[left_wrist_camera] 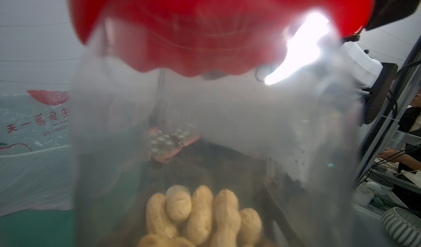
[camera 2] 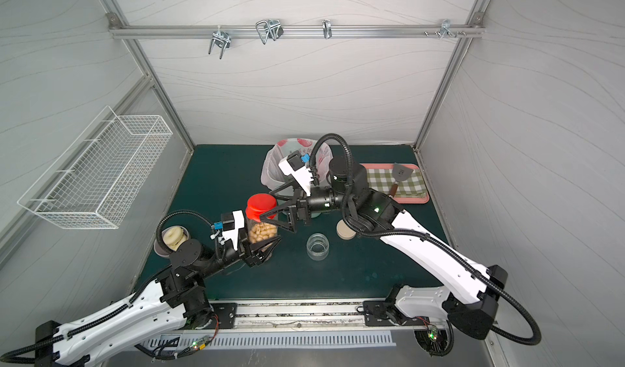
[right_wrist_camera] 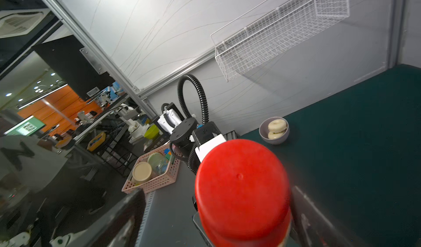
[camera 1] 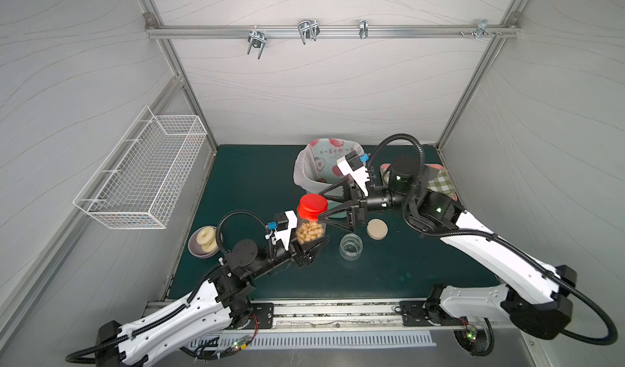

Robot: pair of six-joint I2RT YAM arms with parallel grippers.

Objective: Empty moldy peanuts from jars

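Note:
A clear jar of peanuts (camera 1: 310,232) with a red lid (camera 1: 312,204) is held upright off the table by my left gripper (camera 1: 311,248), shut on its body; it fills the left wrist view. My right gripper (camera 1: 325,205) is open at the lid, its fingers either side of it in the right wrist view (right_wrist_camera: 242,190). An empty glass jar (camera 1: 350,249) and a pale round lid (camera 1: 377,229) rest on the table below. A lined bin with a printed bag (camera 1: 306,165) stands behind the grippers.
A pink tray (camera 2: 410,199) with checked cloth and spatula lies back right. A bowl (camera 2: 160,244) with pale rounds sits at left. A wire basket (camera 1: 140,171) hangs on the left wall. The back left of the table is clear.

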